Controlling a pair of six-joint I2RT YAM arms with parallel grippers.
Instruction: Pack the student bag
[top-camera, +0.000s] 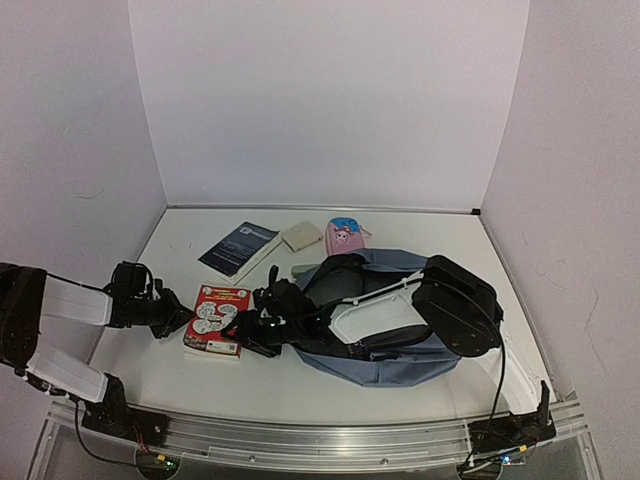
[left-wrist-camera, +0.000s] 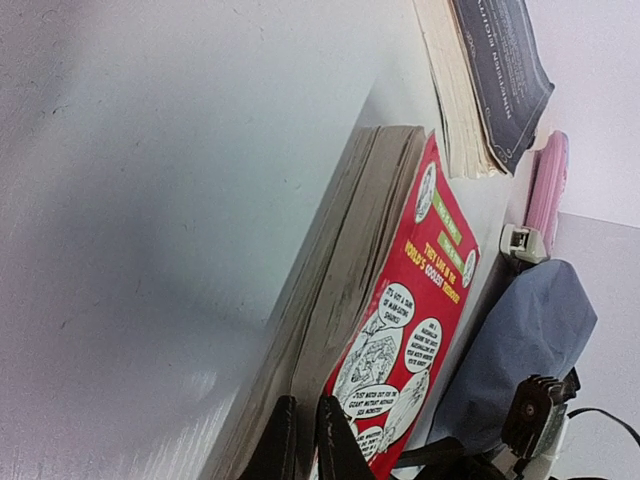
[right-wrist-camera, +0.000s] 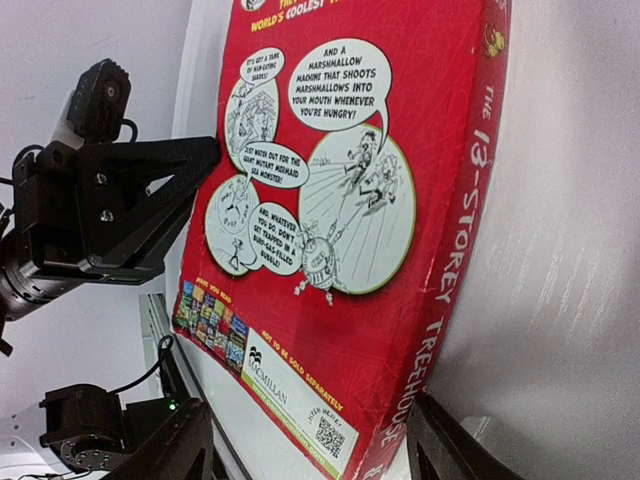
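A red book (top-camera: 218, 318) with cartoon bubbles on its cover lies at the left-centre of the table. Against its page edge, my left gripper has its fingertips close together, with nothing clear between them; the right wrist view shows the same arm touching the book's far side. My right gripper is open at the book's lower end, one finger (right-wrist-camera: 440, 440) beside the spine and the other past the bottom edge. The grey-blue bag (top-camera: 385, 370) lies gaping on the right, partly hidden under my right arm.
Behind the red book lie a dark-covered book (top-camera: 240, 248), a small beige item (top-camera: 301, 236) and a pink and blue pouch (top-camera: 345, 236). The front-left tabletop (top-camera: 160, 375) is bare.
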